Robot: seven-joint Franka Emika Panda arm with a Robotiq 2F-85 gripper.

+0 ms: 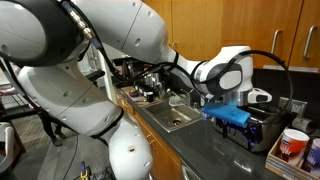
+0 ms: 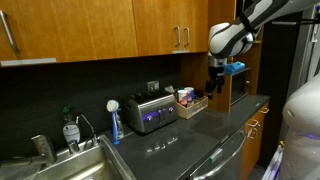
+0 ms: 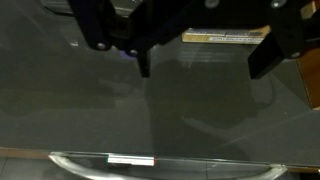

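Note:
My gripper is open above the dark countertop, and bare counter and the edge of the wooden crate show between its fingers in the wrist view. From the second exterior view, the gripper hangs over the counter to the right of the wooden crate. The first exterior view puts the crate at the right edge, with a red-and-white container and another container in it. The arm's blue-fronted wrist partly hides the fingers there.
A silver toaster stands against the back wall, with a blue-and-white bottle to its left. The sink lies farther left. Near the front edge of the counter runs a metal handle. The counter below the gripper is clear.

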